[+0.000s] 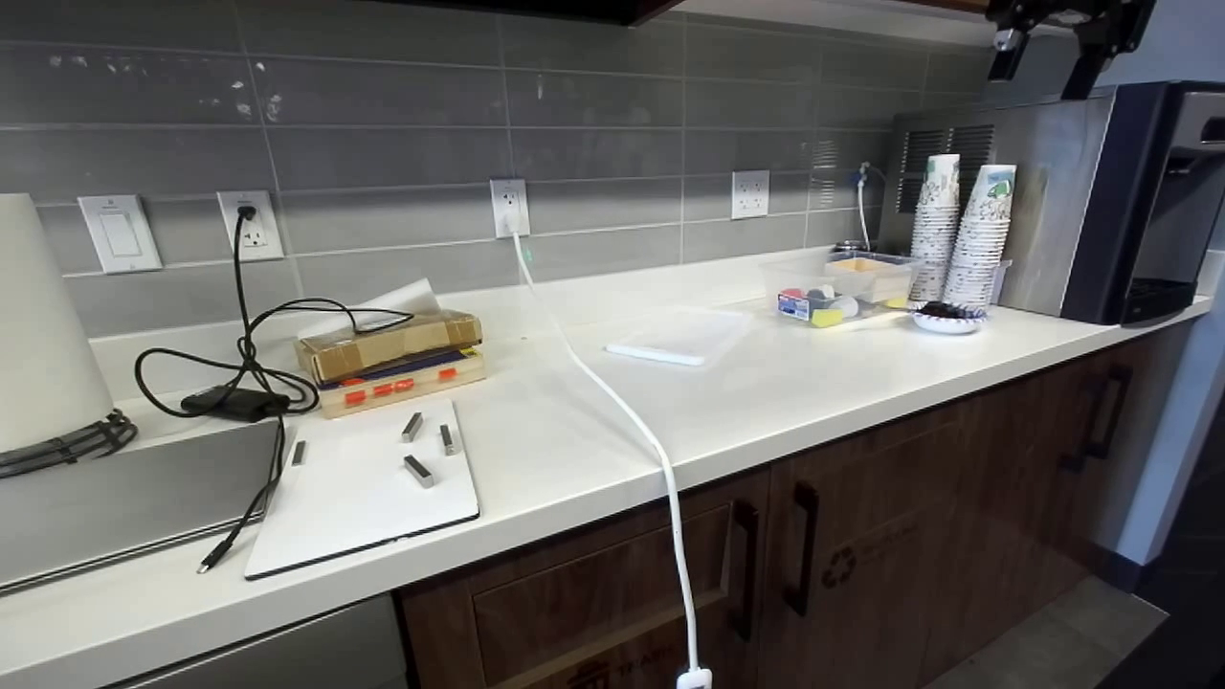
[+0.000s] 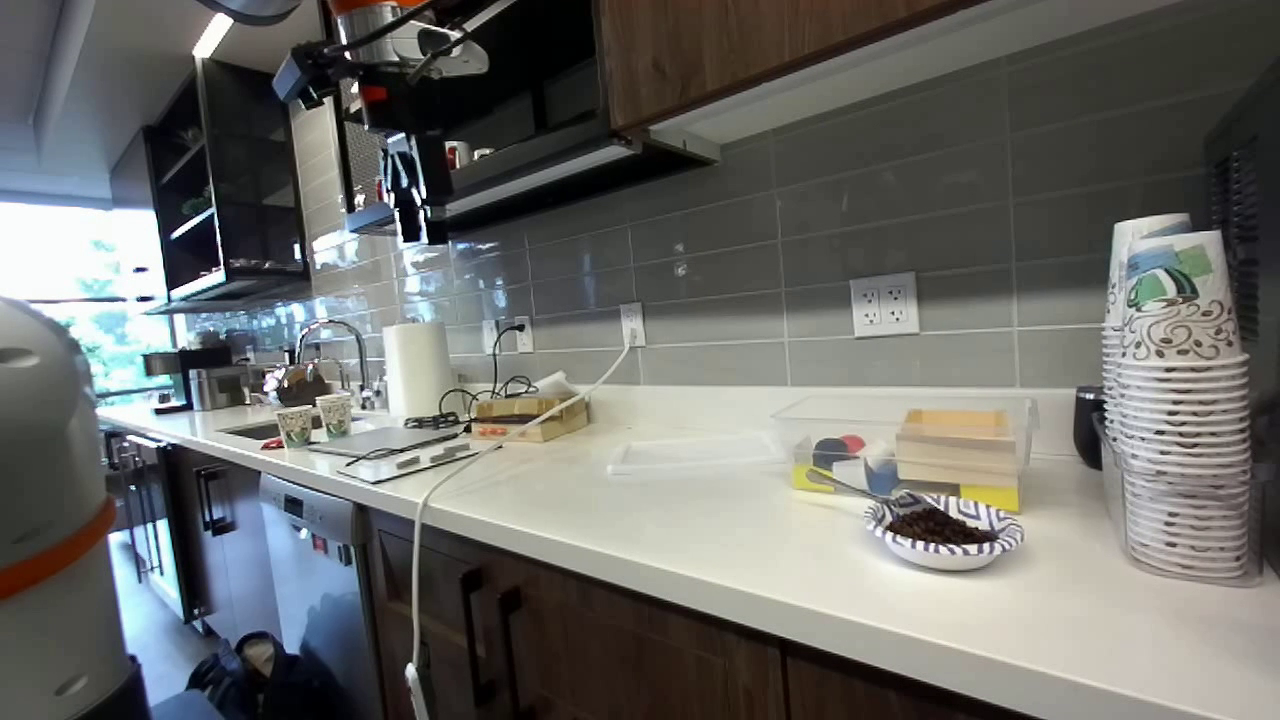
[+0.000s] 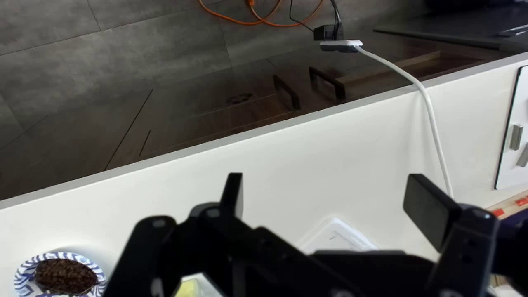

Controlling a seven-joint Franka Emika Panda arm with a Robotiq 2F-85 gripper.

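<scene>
High above the counter, my gripper stands open, its two dark fingers wide apart and nothing between them. It shows at the top right of exterior view 1 as a dark gripper (image 1: 1045, 69). A patterned paper bowl (image 2: 944, 552) of dark brown bits, with a spoon (image 2: 849, 486) leaning in it, sits on the counter. Behind it is a clear plastic bin (image 2: 906, 446) with yellow and other coloured things inside. A translucent lid (image 1: 672, 337) lies flat left of the bin. Several small metal blocks (image 1: 419, 470) rest on a white board (image 1: 356, 505).
Two stacks of paper cups (image 1: 978, 241) stand beside a steel machine (image 1: 1068, 195). A white cable (image 1: 614, 396) crosses the counter (image 1: 792, 396) and hangs over its front edge. Cardboard boxes (image 1: 390, 346) and a black cable (image 1: 241, 310) are by the wall. Mid-counter is mostly clear.
</scene>
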